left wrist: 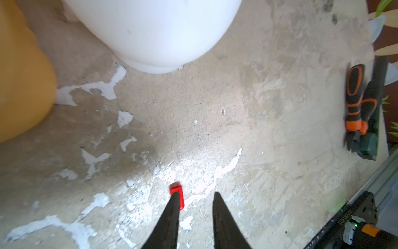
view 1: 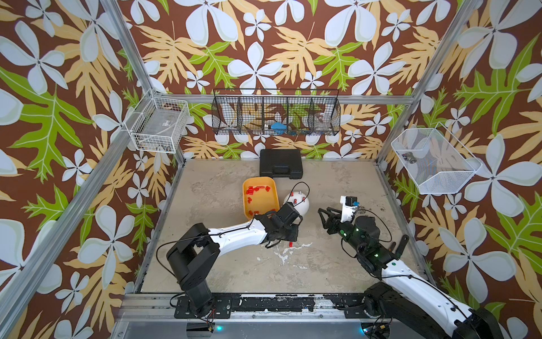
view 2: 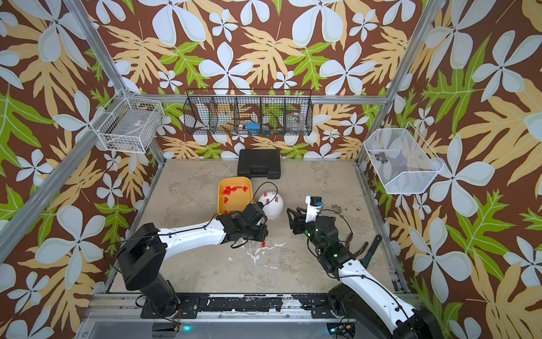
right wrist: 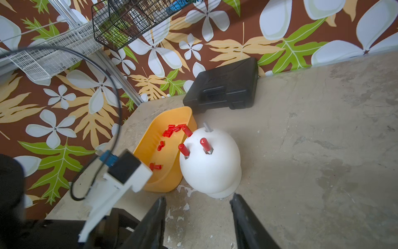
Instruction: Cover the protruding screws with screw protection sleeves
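A white dome (right wrist: 210,168) carries red sleeves (right wrist: 204,144) on three posts and a bare metal post (right wrist: 207,127). The orange tray (right wrist: 157,178) beside it holds several loose sleeves. One red sleeve (left wrist: 177,196) lies on the table. My left gripper hangs over it in the left wrist view, fingers apart, nothing between them. My right gripper stands open and empty right of the dome, facing it.
A black case (view 1: 280,163) lies at the back. Tools with orange-black handles (left wrist: 354,95) lie at the right edge. Wire baskets (view 1: 159,124) hang on the frame. The table's front middle is clear.
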